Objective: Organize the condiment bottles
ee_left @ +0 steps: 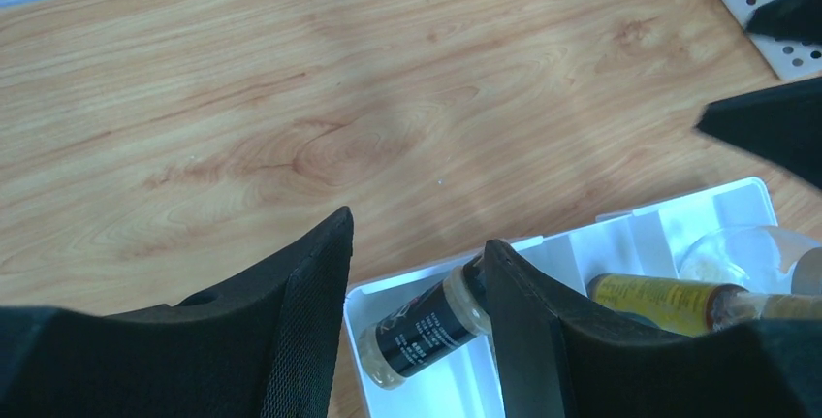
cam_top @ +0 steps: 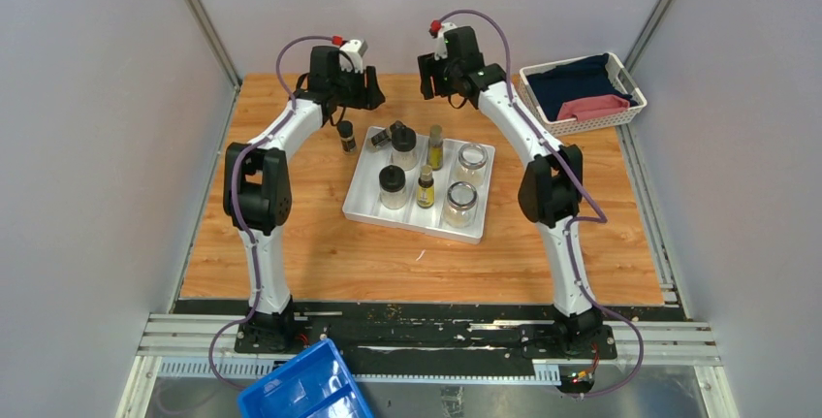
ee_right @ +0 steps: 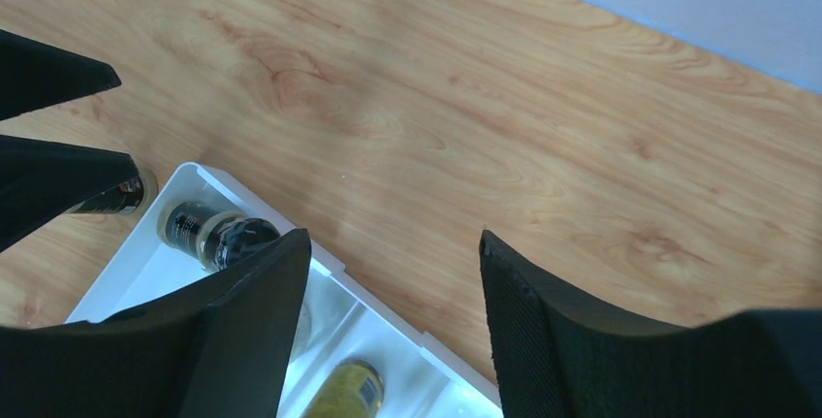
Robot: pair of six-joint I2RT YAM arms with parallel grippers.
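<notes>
A white divided tray [cam_top: 412, 221] holds two black-lidded jars [cam_top: 393, 185], two yellow bottles [cam_top: 426, 191] and two silver-lidded jars [cam_top: 461, 201]. Tilted in its back-left compartment lies a small dark-labelled bottle [ee_left: 426, 329]. Another small black-capped bottle [cam_top: 347, 137] stands on the table, left of the tray. My left gripper hangs above and behind the tray's back-left corner, its fingers apart with nothing held. Over the table's back edge, behind the tray, my right gripper is also open and empty.
A white basket [cam_top: 591, 124] with dark and pink cloth stands at the back right. In front of the table is a blue bin [cam_top: 305, 384]. Bare wood surrounds the tray at front and right. The two grippers face each other closely.
</notes>
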